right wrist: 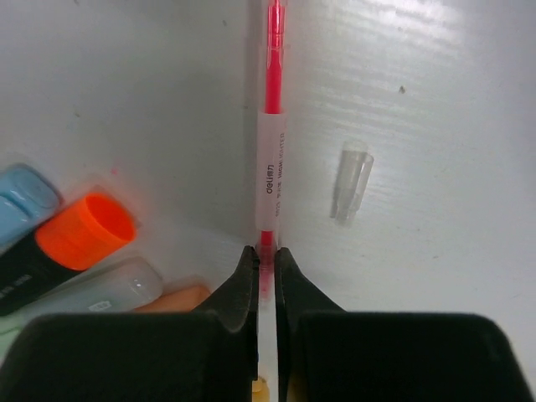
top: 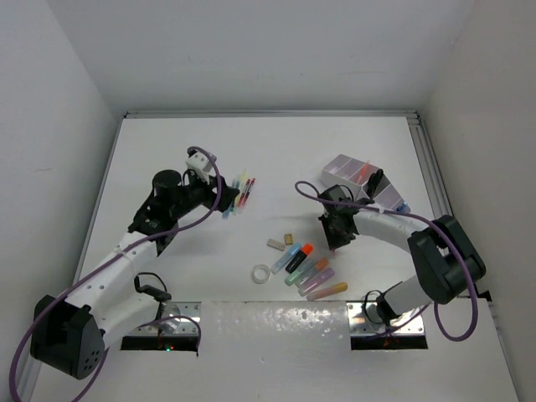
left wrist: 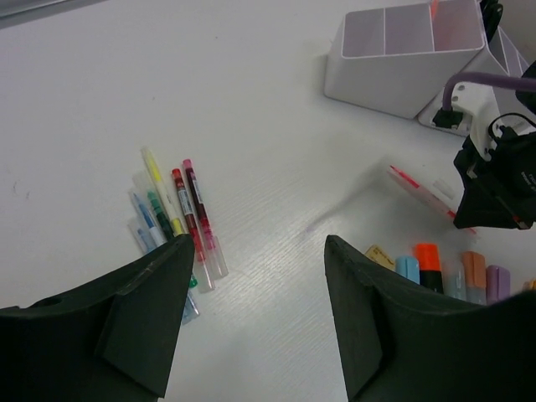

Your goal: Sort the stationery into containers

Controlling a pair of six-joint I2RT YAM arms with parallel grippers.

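Observation:
In the right wrist view a pink-red pen with a clear barrel points straight away from my right gripper, which is shut on its near end. A small clear cap lies on the table to the right of the pen. From above, the right gripper is low over the table, near several highlighters. My left gripper is open and empty. Beyond its fingers lie several slim pens. The white divided container stands at the back right, holding an orange-red item and a black one.
A white tape ring and two small erasers lie left of the highlighters. The middle of the table between the arms is clear. The right arm's purple cable passes in front of the container.

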